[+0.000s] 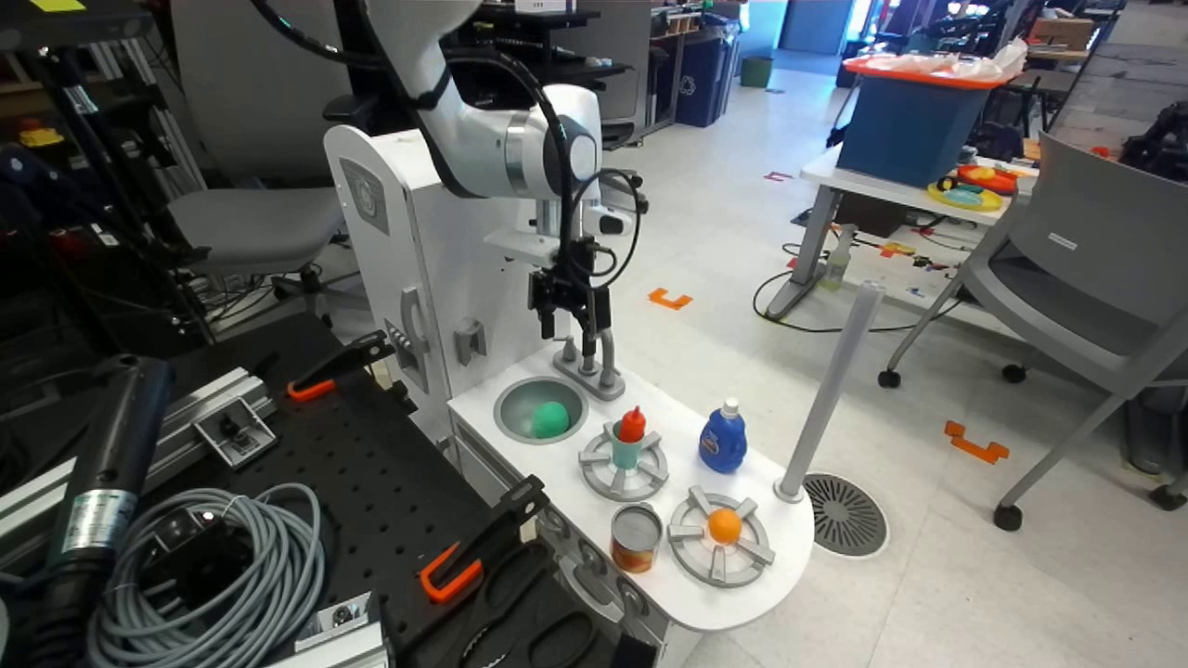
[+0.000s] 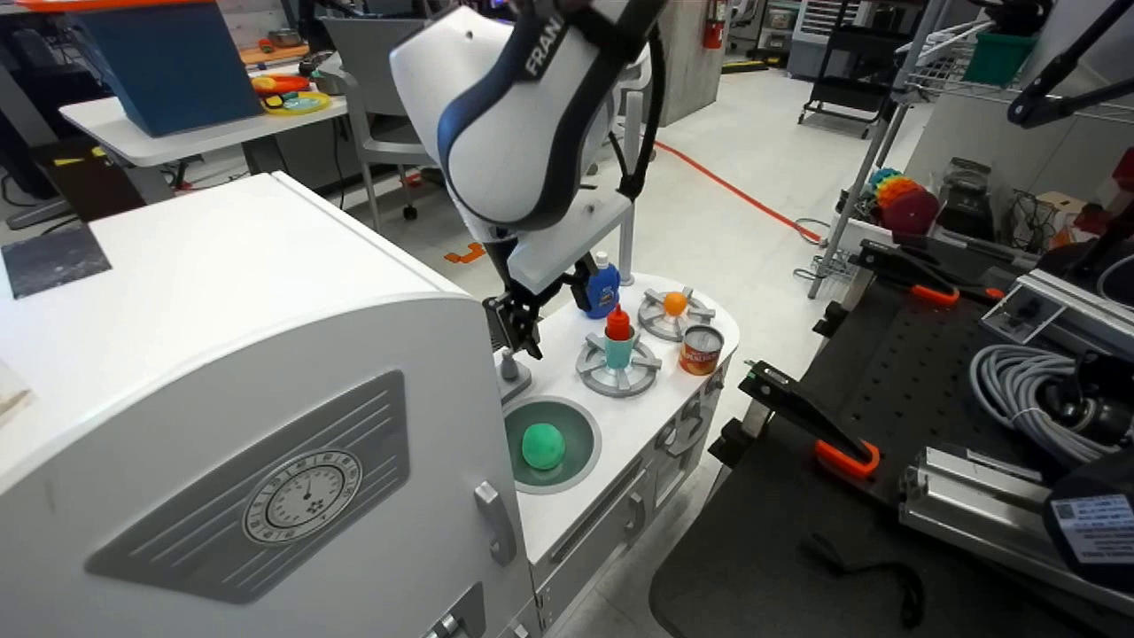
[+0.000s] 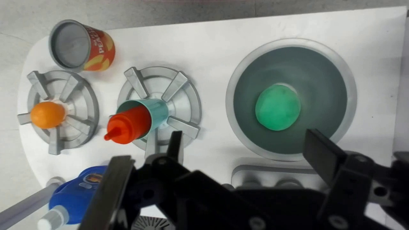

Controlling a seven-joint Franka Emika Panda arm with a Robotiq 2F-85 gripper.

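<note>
My gripper (image 1: 573,330) hangs above the faucet, behind the sink of a white toy kitchen. Across the lower part of the wrist view, its fingers (image 3: 324,157) stand wide apart with nothing visible between them. A green ball (image 3: 277,107) lies in the round grey sink (image 3: 233,126). Right of the sink, a red squeeze bottle (image 3: 132,122) stands inside a teal cup (image 3: 157,111) on one burner (image 3: 191,92). An orange ball (image 3: 47,114) rests on the other burner (image 3: 90,103), beside a can (image 3: 101,49). The blue detergent bottle (image 1: 724,439) stands at the counter's back edge.
A tall white toy fridge (image 2: 351,351) rises beside the sink end. At the other end stands an upright grey pole (image 1: 830,390). The black perforated table (image 1: 368,479) in front carries clamps and coiled cable. Open counter lies between sink and burners.
</note>
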